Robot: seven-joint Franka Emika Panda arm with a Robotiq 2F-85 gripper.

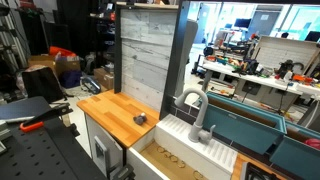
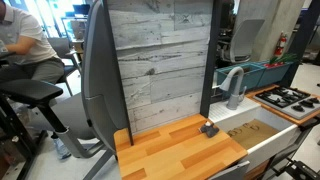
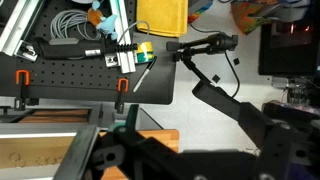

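Observation:
My gripper reaches up from the bottom of the wrist view, dark and blurred. Its two fingers (image 3: 131, 122) stand wide apart, and no object shows between them; pale floor lies beneath. Neither exterior view shows the gripper clearly. A wooden countertop (image 2: 170, 150) carries a small grey metal object (image 2: 209, 129) near its sink-side edge. Beside it, an open drawer (image 1: 172, 160) shows a light wooden bottom with a few small things that are too small to make out.
A grey curved faucet (image 1: 194, 108) rises behind the drawer. Above the counter stands a pale plank panel (image 2: 165, 70). A black perforated table (image 3: 90, 75) holds a yellow cloth (image 3: 162, 16), coiled cable (image 3: 70, 22) and tools. A stove top (image 2: 288, 100) lies right of the drawer.

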